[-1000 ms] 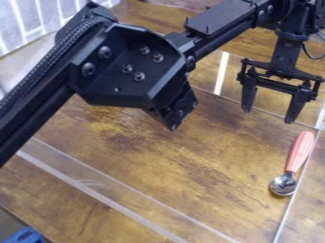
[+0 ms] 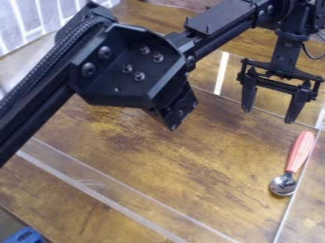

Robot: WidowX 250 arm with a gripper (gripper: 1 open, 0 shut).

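Note:
My black gripper (image 2: 269, 104) hangs at the upper right over the wooden table, open, with a wide gap and nothing between its two fingers. Below and to the right of it lies a spoon (image 2: 294, 161) with a pink handle and a silver bowl at its lower end, apart from the fingers. The large black arm body crosses the upper left of the view and hides part of the table.
The wooden table (image 2: 152, 180) is bare through the middle and lower left, with pale tape lines across it. A blue object (image 2: 23, 235) shows at the bottom left corner. A pale, barred surface is at the top left.

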